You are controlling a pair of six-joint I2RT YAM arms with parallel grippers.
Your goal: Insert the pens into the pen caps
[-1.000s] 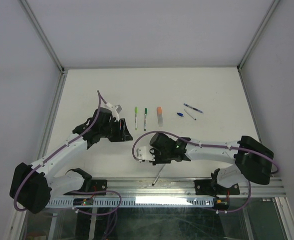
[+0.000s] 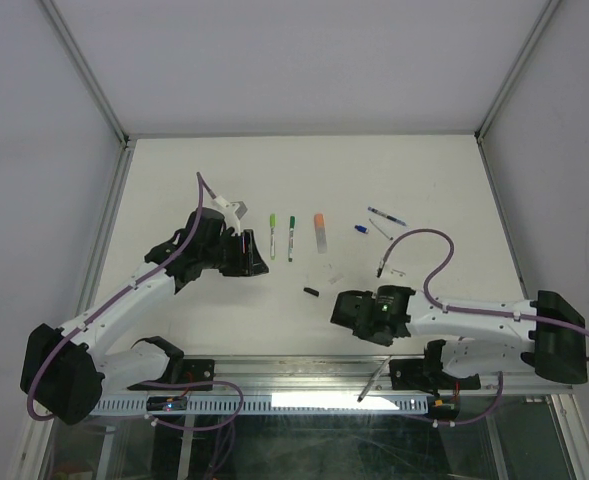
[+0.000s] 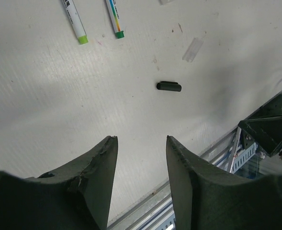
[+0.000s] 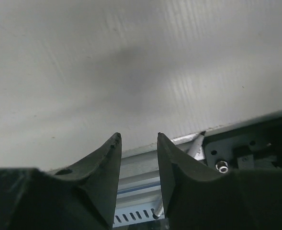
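Note:
The uncapped white marker pen (image 2: 375,379) lies slanted across the metal rail at the table's front edge. In the right wrist view its dark tip points up and right, and one finger hides part of the pen (image 4: 196,145). My right gripper is open and empty just above that edge. A small black cap (image 3: 169,86) lies on its side on the bare table. My left gripper hangs open over the left of the table, nothing between its fingers. Farther back lie a blue cap (image 2: 361,229) and a slim white pen (image 2: 381,229).
Two green-ended markers (image 2: 272,237) (image 2: 292,238) and an orange-ended one (image 2: 320,233) lie mid-table. A blue marker (image 2: 386,216) rests at the back right. Beyond the front rail (image 2: 264,367) there is a drop with machine parts. The back of the table is otherwise clear.
The white pen has shifted right along the front rail. My right gripper has moved right and turned. The left arm has shifted slightly.

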